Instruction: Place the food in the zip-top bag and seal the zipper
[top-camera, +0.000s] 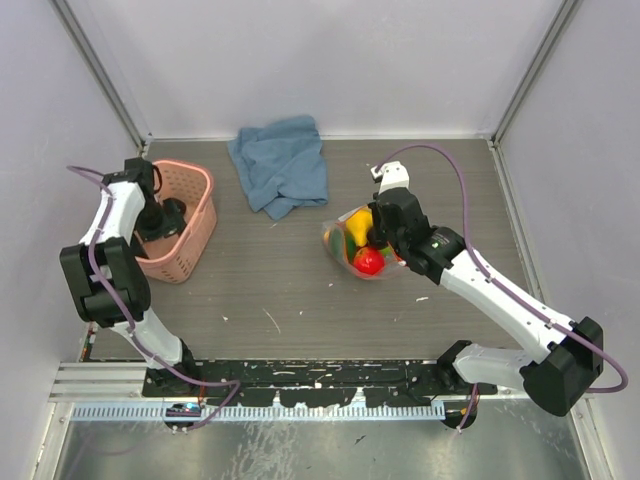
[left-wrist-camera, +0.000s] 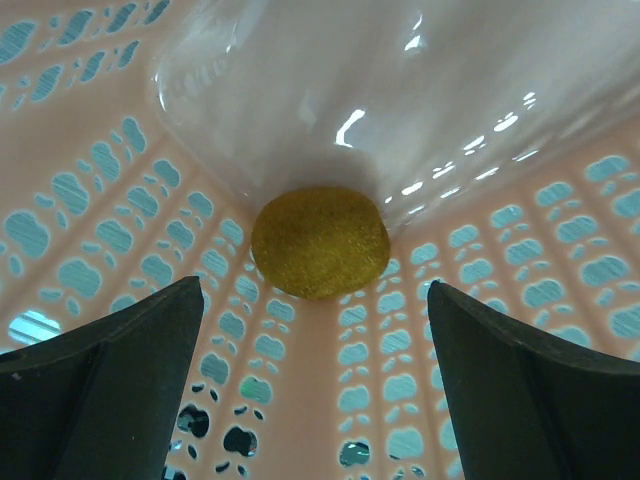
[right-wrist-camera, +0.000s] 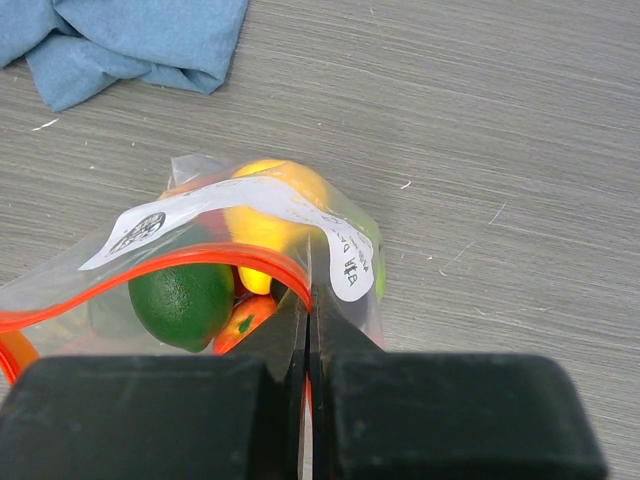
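My left gripper (top-camera: 160, 215) is down in the pink basket (top-camera: 188, 240), open, above a yellow-brown oval food item (left-wrist-camera: 320, 240) lying on the basket's smooth, shiny bottom. The zip bag (top-camera: 355, 260) holds a yellow food (top-camera: 360, 225), a red one (top-camera: 368, 260) and a green one (right-wrist-camera: 180, 305). My right gripper is shut on the bag's orange-edged opening, which stands partly open toward the left in the right wrist view.
A folded blue cloth (top-camera: 278, 165) lies at the back middle. The table (top-camera: 270, 310) is clear between the basket and the bag, and right of the bag.
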